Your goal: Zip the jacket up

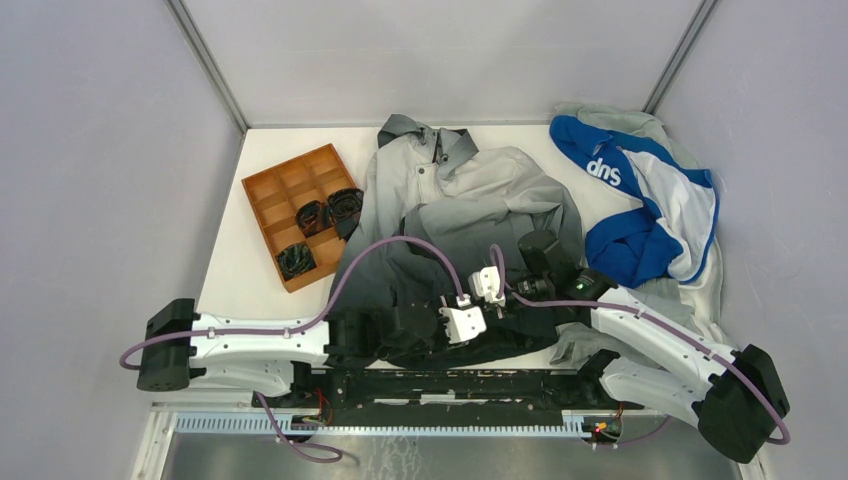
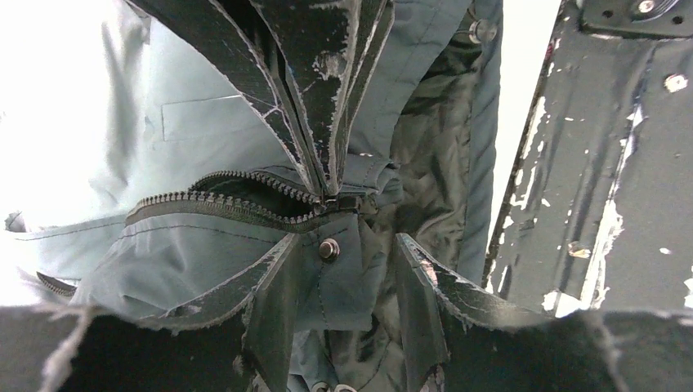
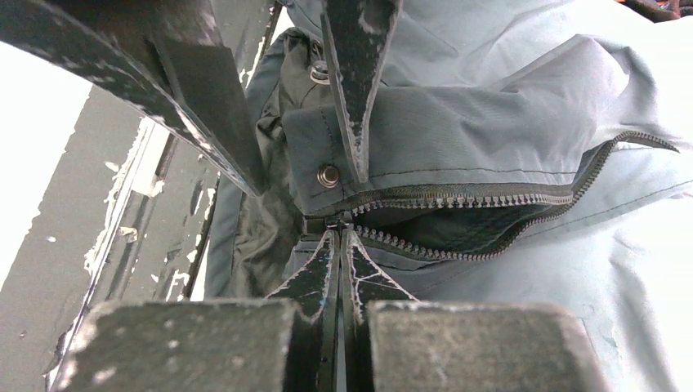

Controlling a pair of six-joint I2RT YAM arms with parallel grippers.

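Observation:
The grey jacket (image 1: 430, 190) lies with its collar away from me. In both wrist views its zipper (image 2: 237, 208) is joined at the hem end, and the toothed rows (image 3: 458, 200) spread apart beyond that. My right gripper is shut, tips touching the dark lower end of the zipper (image 3: 323, 222); whether a thin piece is pinched there cannot be told. My left gripper stands part open over the hem corner, its fingers on either side of the flap with a metal snap (image 2: 328, 249).
A wooden compartment box (image 1: 300, 180) with dark rolled items stands left of the jacket. Blue and white clothing (image 1: 640, 200) is heaped at the right. The dark metal table edge (image 2: 605, 163) runs close by the hem. Both grippers are very close together.

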